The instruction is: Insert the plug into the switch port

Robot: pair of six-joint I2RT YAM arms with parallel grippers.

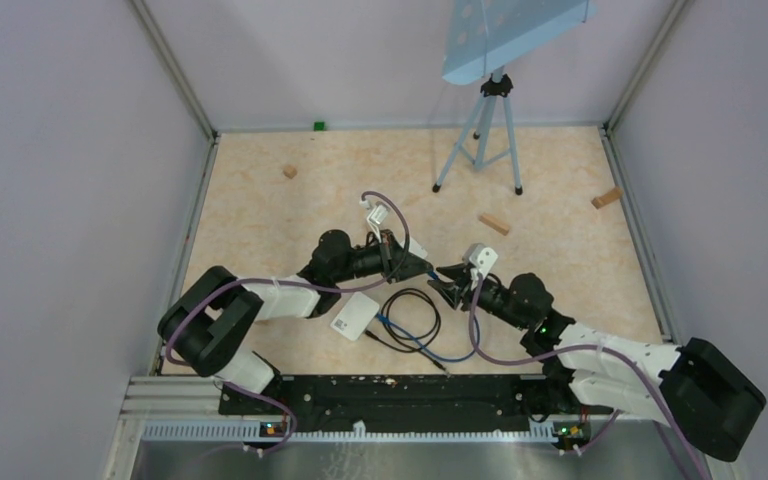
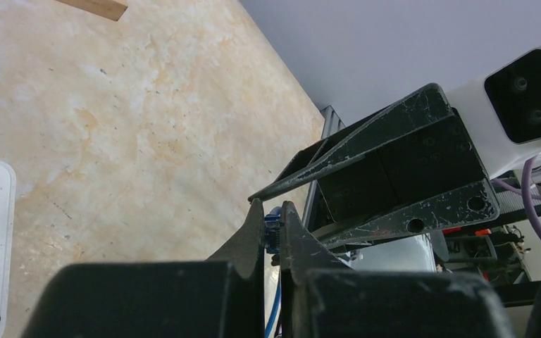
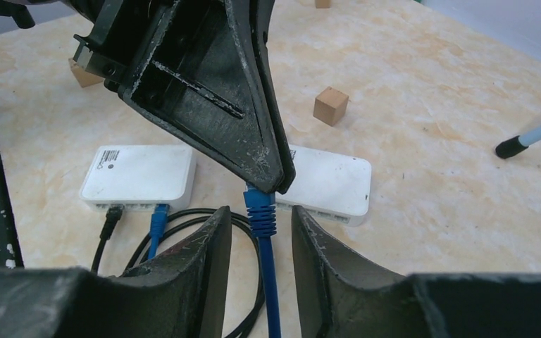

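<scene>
A blue plug (image 3: 261,215) on a blue cable hangs above the table, with my left gripper shut on its upper end. In the top view the left gripper (image 1: 428,267) meets the right one near the middle. My right gripper is partly open, its fingers (image 3: 215,243) on either side of the plug with a gap at each side. Two white boxes lie on the table: one (image 3: 141,172) with a black and a blue cable in its front, the other (image 3: 338,179) behind the plug and partly covered. Empty ports show beside the plugged-in cables.
A coiled black cable (image 1: 393,298) lies below the grippers. Wooden blocks (image 1: 494,223) are scattered about, and a tripod (image 1: 493,120) stands at the back. The table's right side is mostly clear.
</scene>
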